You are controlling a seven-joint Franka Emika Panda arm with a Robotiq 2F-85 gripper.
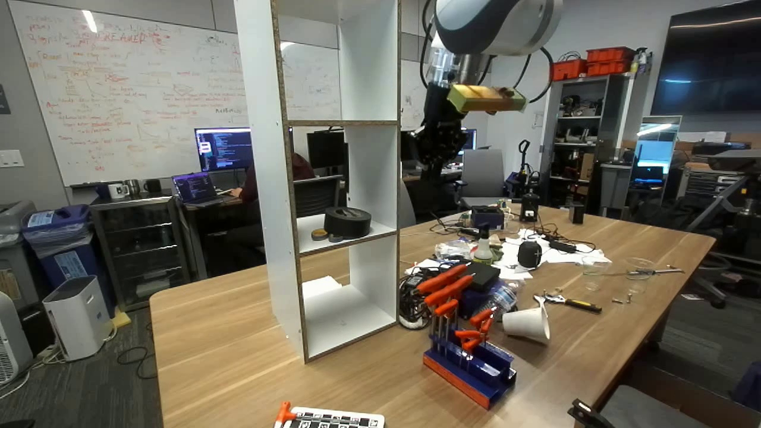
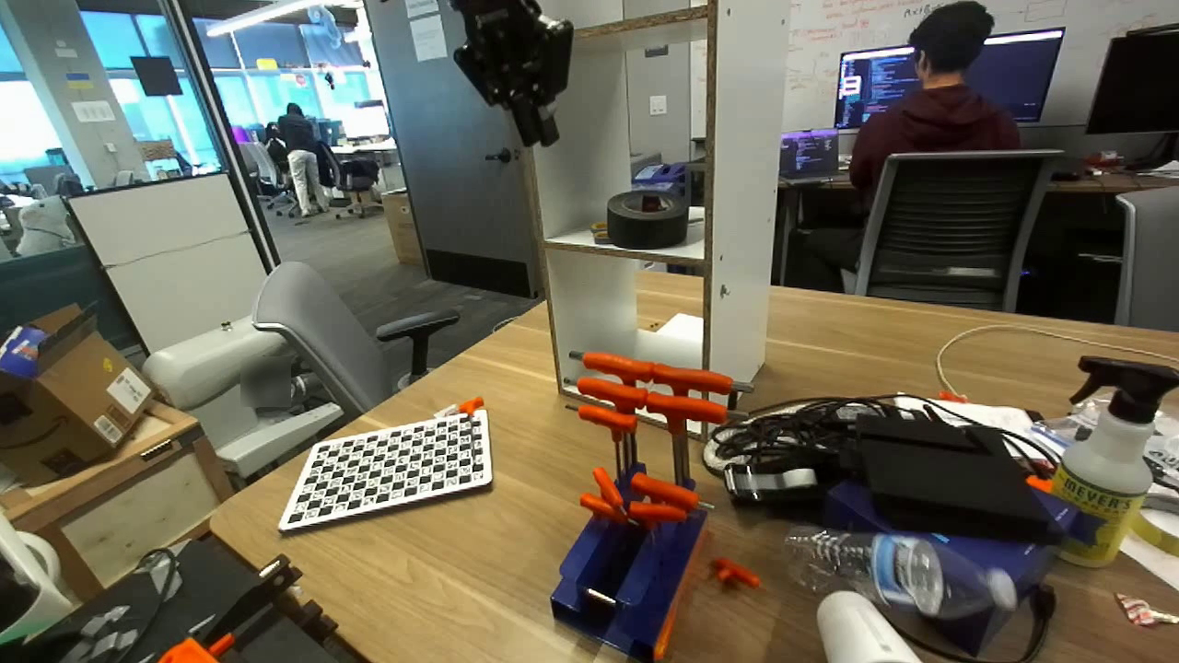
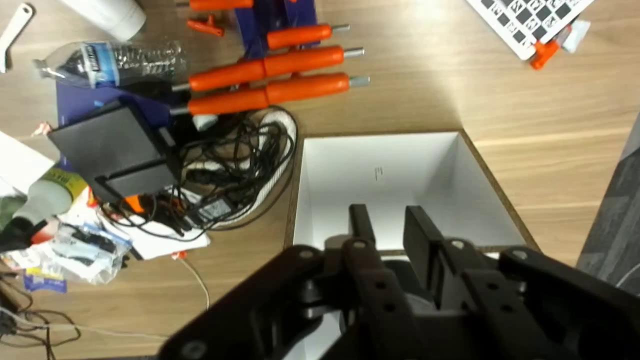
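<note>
My gripper is part open in the wrist view, with a clear gap and nothing between its fingers. In exterior view 1 it hangs in the air (image 1: 431, 167) just right of the tall white shelf unit (image 1: 265, 178), high above the table. Orange-handled hex keys (image 2: 685, 409) stand in a blue holder (image 2: 597, 586) on the table. A small orange piece (image 2: 735, 573) lies loose beside that holder. On its side near the holder is a white cup (image 1: 526, 324), and a clear bottle (image 2: 884, 565) lies close by. A black tape roll (image 1: 347, 222) sits on a shelf.
Tangled black cables (image 3: 240, 162), a black box (image 3: 117, 144) and a spray bottle (image 2: 1105, 475) crowd the table beside the shelf. A checkered board (image 2: 392, 470) lies on the other side. An orange-handled piece lies against the board's edge.
</note>
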